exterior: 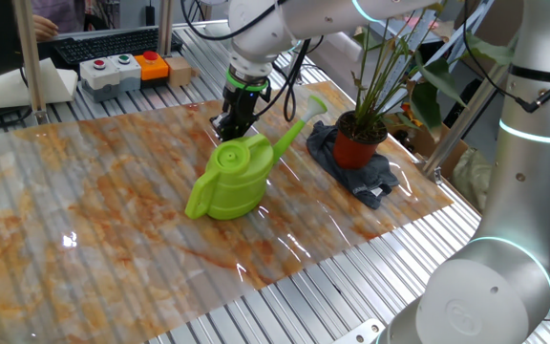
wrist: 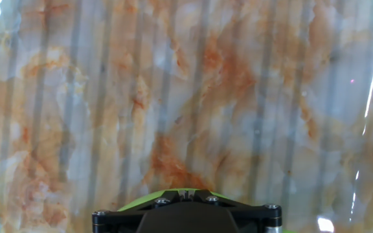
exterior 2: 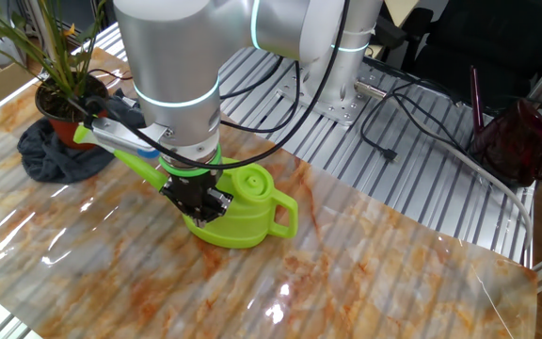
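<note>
A light green watering can (exterior: 235, 182) stands upright on the marbled sheet (exterior: 84, 210). Its spout slants up toward the potted plant, and its handle points the other way. My gripper (exterior 2: 216, 205) is low against the can's side, on the side away from exterior view 1. In the wrist view the fingertips of the gripper are close together, and I see nothing between them. A green strip of the can (wrist: 144, 200) shows just behind them. The exact contact between fingers and can is hidden.
A plant in a brown pot (exterior: 355, 148) stands on a dark cloth (exterior: 375, 180), close to the spout. A button box (exterior: 111, 76) and a keyboard lie beyond the sheet. The dark red watering can (exterior 2: 516, 141) is off to one side. Much of the sheet is bare.
</note>
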